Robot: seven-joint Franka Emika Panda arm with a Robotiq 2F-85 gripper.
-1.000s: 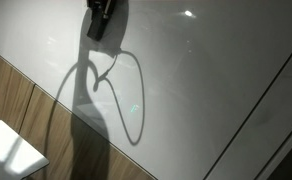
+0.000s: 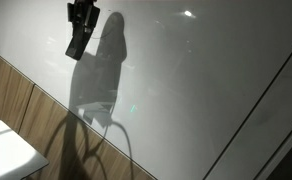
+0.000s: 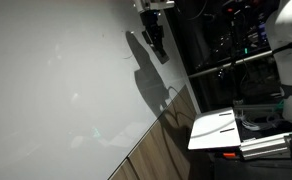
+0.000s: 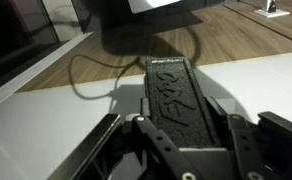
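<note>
A black block with raised marks on its face, looking like a board eraser point(image 4: 176, 100), sits between the fingers of my gripper in the wrist view. The fingers are shut on it, and its far end sticks out ahead of them. In exterior view 1 the eraser point(image 2: 80, 44) hangs tilted below the gripper point(image 2: 85, 15) at the top edge. Behind it spreads the white glossy board point(image 2: 186, 90), where the arm's shadow falls beside the eraser. Exterior view 2 has the eraser point(image 3: 160, 50) near the board's right side; contact with the board cannot be told.
Wooden panelling point(image 2: 41, 115) borders the board. A white flat-topped object point(image 2: 8, 150) stands at the lower left, also seen as a white surface point(image 3: 215, 130) in exterior view 2. Dark equipment and cables point(image 3: 251, 115) lie to its right. Much of the board is clear.
In exterior view 1 the gripper and eraser have shifted left and slightly down, and the eraser's tilt differs. Their shadow has changed shape, with the cable's loop now lower.
</note>
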